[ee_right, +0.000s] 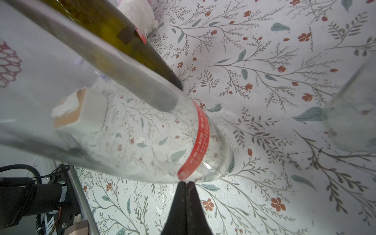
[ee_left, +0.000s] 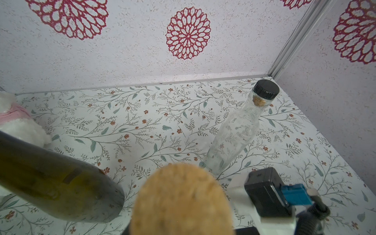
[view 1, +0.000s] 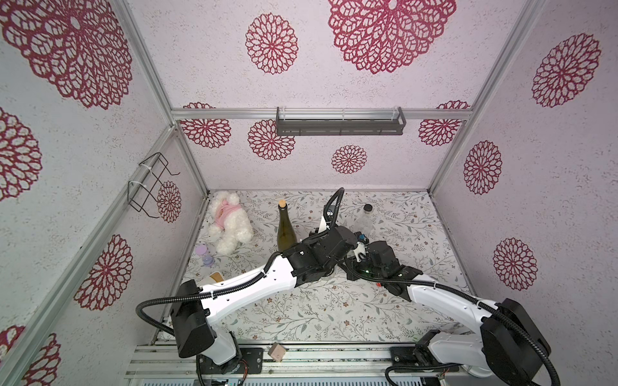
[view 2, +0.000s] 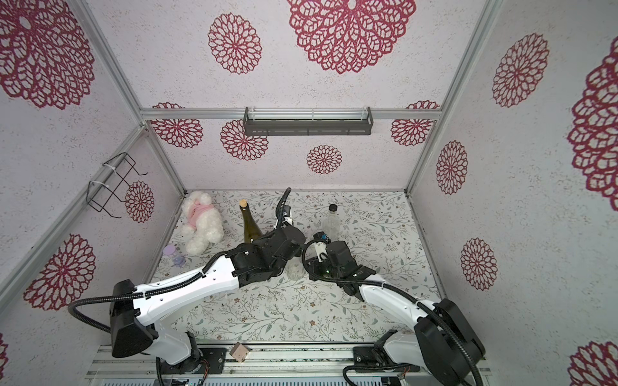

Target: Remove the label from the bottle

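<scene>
A clear bottle [ee_right: 221, 158] slants across the right wrist view, its base by the table. A red label [ee_right: 200, 141] wraps around it near the base. Directly below the label's lower end, my right gripper is shut, its fingertips meeting with nothing between them. The label end lies just outside the tips. In the left wrist view, the bottle's cork [ee_left: 182, 199] fills the bottom middle, right in front of my left gripper. My left fingers are mostly hidden by the cork and, in the top views, by the arm.
A green bottle [view 1: 284, 233] stands left of the arms. Another clear bottle [ee_left: 235, 137] with a black cap stands at back right. A white plush toy [view 1: 231, 225] sits at far left. The table front is clear.
</scene>
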